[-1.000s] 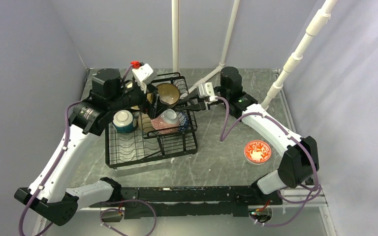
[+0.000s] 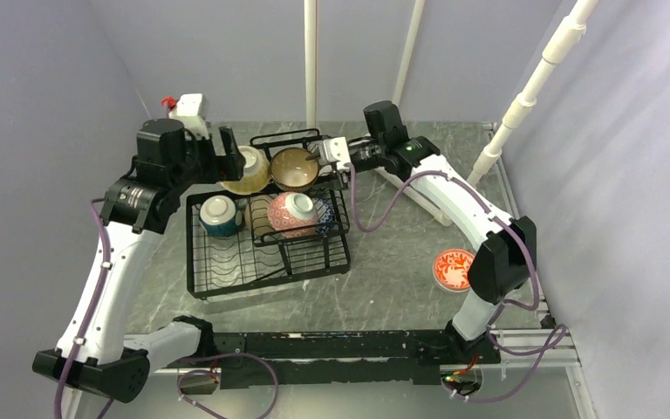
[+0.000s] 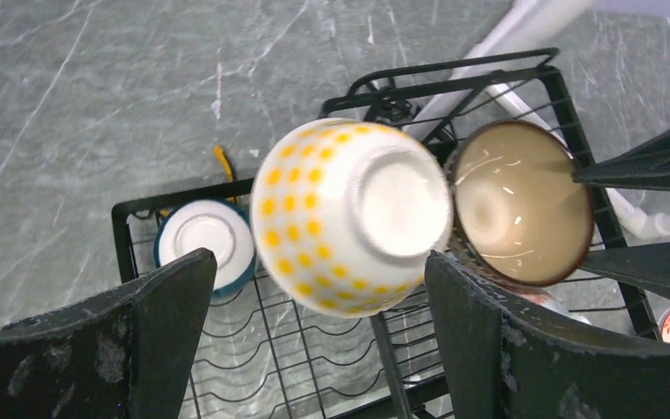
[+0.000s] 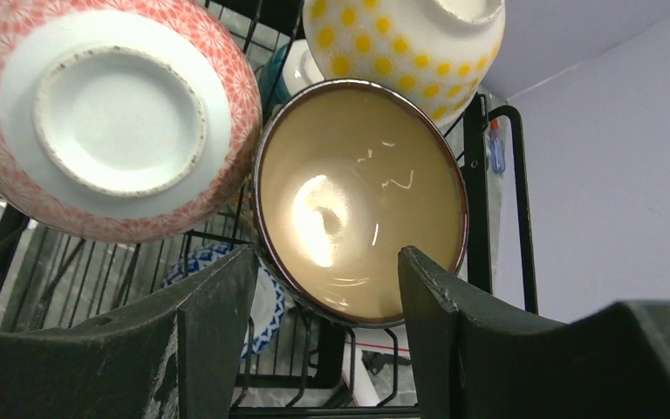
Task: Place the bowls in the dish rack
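In the black rack [image 2: 270, 279] sit a yellow-dotted bowl [image 3: 314, 218], a brown bowl [image 4: 358, 192], a pink bowl [image 4: 118, 131], a teal bowl [image 2: 219, 218] and a blue-patterned bowl [image 4: 266, 314]. My left gripper is open above the rack's upper left, near the dotted bowl. My right gripper is open at the brown bowl on the upper tier; whether a fingertip touches it is unclear. An orange-red patterned bowl [image 2: 453, 269] lies on the counter to the right.
The grey counter [image 2: 401, 279] is clear right of the rack, apart from that bowl. White pipes [image 2: 528, 96] stand at the back and right, and grey walls surround the workspace.
My left gripper has moved left, uncovering the dotted and brown bowls in the top view. My right gripper has moved up and left to the brown bowl.
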